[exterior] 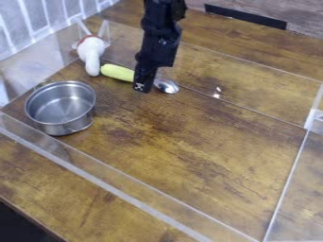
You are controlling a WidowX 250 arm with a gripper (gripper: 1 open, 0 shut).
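My black gripper [142,81] hangs from the top of the view over a silver spoon [167,86] and the right end of a yellow object [116,72]. Its fingertips are low and look shut, with nothing clearly between them, though the dark fingers partly hide what lies beneath. A white plush toy [91,53] lies to the upper left. A steel pot [60,108] sits at the left, apart from the gripper.
Clear transparent walls enclose the wooden tabletop [202,151]. The middle, right and front of the table are free. A dark bar [246,15] runs along the back right edge.
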